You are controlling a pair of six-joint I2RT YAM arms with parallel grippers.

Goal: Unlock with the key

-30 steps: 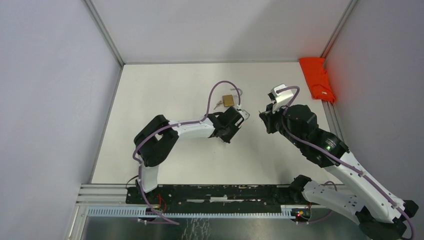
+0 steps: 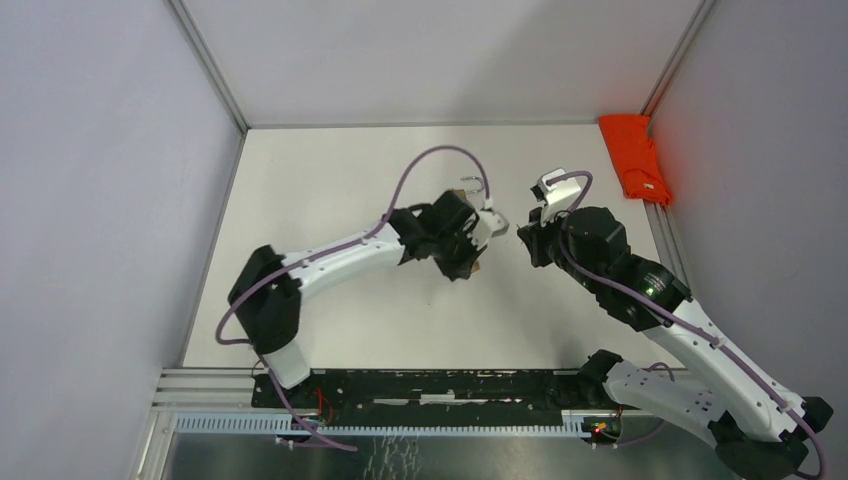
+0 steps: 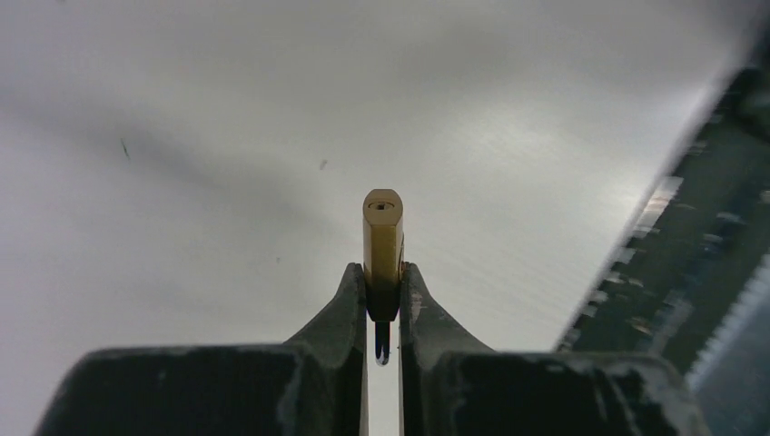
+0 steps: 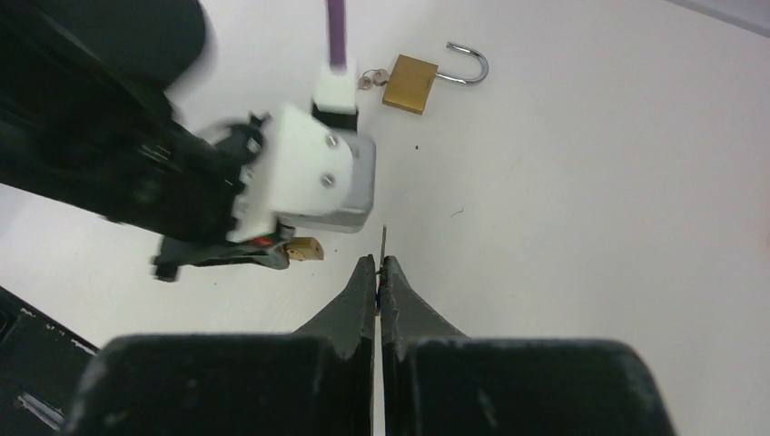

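A brass padlock, its end with a small keyhole facing the left wrist view, is gripped by my left gripper. The fingers press on both its sides, and a dark glossy piece shows beneath. The right wrist view shows this brass end jutting from the left gripper toward the right one. My right gripper is shut, a thin upright sliver rising between its tips; it looks like a key seen edge-on. A gap separates sliver and padlock. From above, the right gripper faces the left arm.
A second brass padlock lies flat with its shackle swung open and keys beside it. The left arm mostly covers it from above. A red cloth lies at the far right. The table is otherwise largely clear.
The left arm has risen, its elbow swinging to the left, and is blurred now, so it hides most of the padlock on the table. The right arm stays almost still.
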